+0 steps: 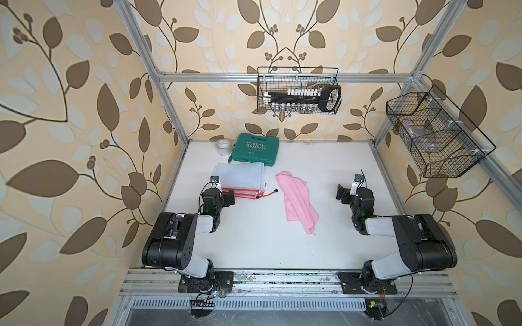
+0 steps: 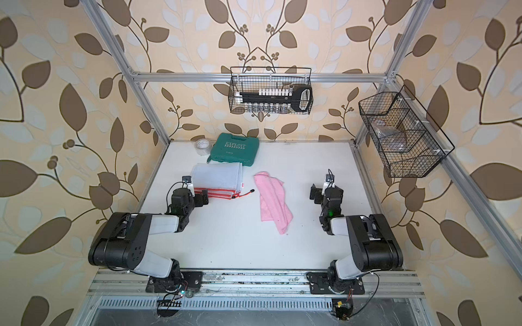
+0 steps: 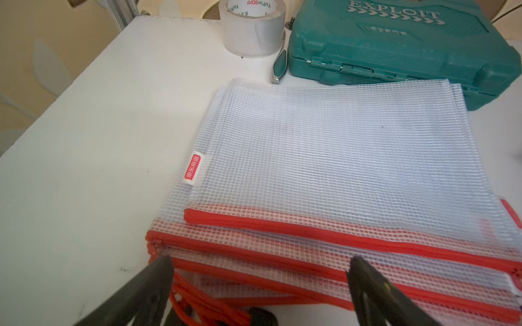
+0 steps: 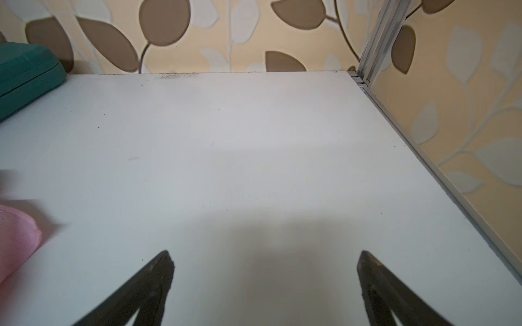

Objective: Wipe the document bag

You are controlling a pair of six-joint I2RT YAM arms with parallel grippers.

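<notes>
Clear mesh document bags (image 3: 337, 157) with red zipper edges lie stacked flat on the left of the table, a red cord hanging off their near left corner. Over their near edge my left gripper stands open, nothing held between its fingers. A crumpled pink cloth (image 1: 297, 201) rests on the table's middle, just right of the bags (image 1: 239, 176) and apart from them. Well to the right of the cloth, my right gripper is open above bare table. Only a corner of the pink cloth (image 4: 15, 239) enters the right wrist view, at its left edge.
Directly behind the bags sits a green EXPLOIT case (image 1: 254, 148), with a tape roll (image 3: 252, 27) to its left. Wire baskets hang on the back rail (image 1: 298, 91) and right side (image 1: 435, 130). The table's right side and front are clear.
</notes>
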